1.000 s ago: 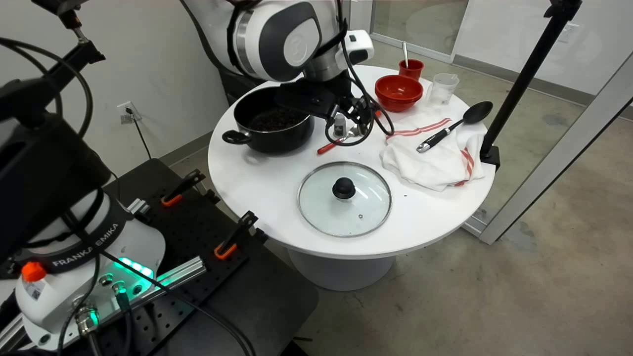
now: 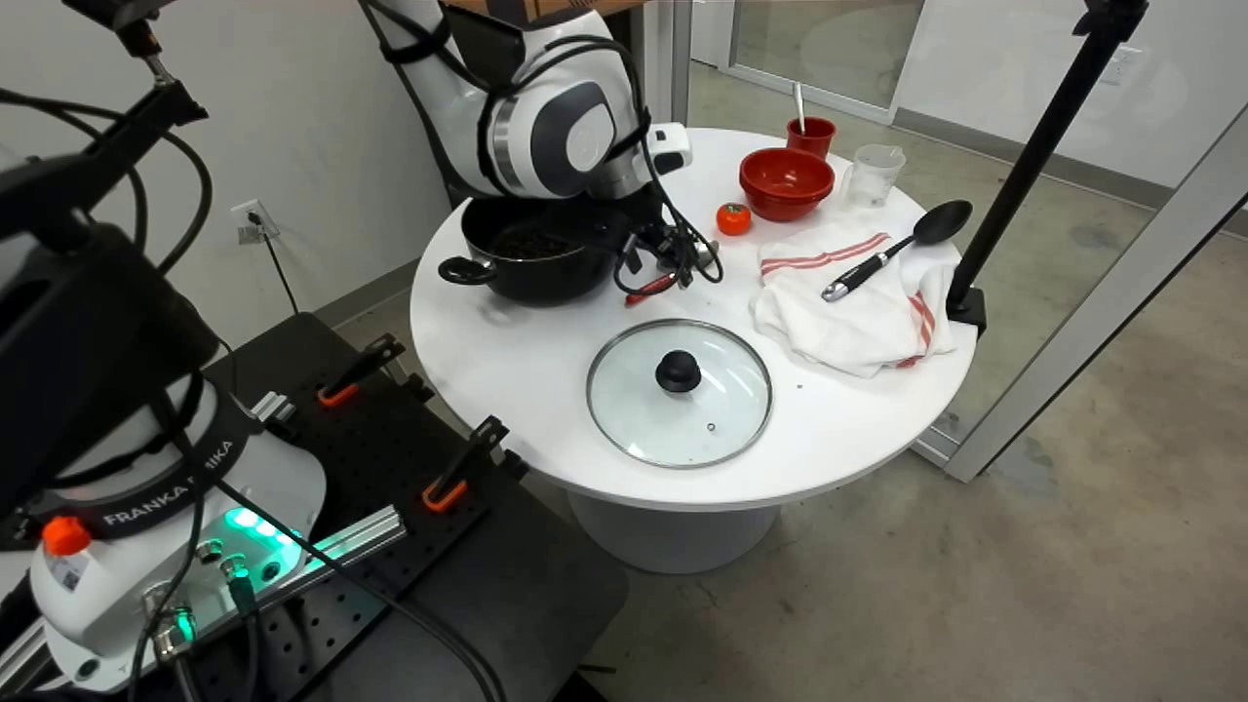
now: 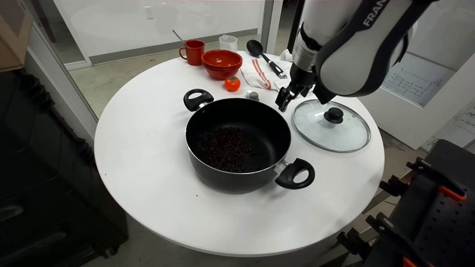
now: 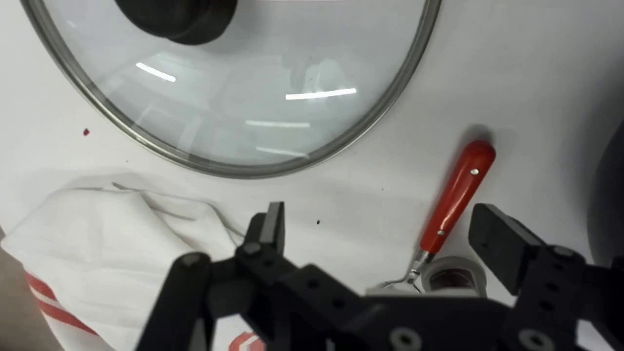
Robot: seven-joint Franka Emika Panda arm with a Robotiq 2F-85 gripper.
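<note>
My gripper is open, its fingers wide apart and nothing held between them. In the wrist view, a red-handled utensil (image 4: 458, 193) lies on the table near the right finger. A small clear shaker (image 4: 453, 276) stands by its metal end, partly hidden by the gripper body; its grey cap (image 3: 252, 95) shows in exterior view 2. The black pot (image 3: 238, 178) holds dark beans (image 3: 229, 147) and sits beside the gripper. Its glass lid (image 2: 638, 404), black knob up, rests flat on the table.
A white towel (image 2: 807, 322) with red stripes lies under a black spoon (image 2: 860, 275). Towards the back are a tomato (image 2: 733, 218), red bowls (image 2: 786, 187), a red mug (image 3: 194, 53) and a clear cup (image 2: 873, 175). The table (image 3: 142, 178) is clear left of the pot in exterior view 2.
In exterior view 1, my gripper has moved left and lower, closer to the pot. It now covers much of the utensil and shaker area. The pot, lid and towel have stayed put.
</note>
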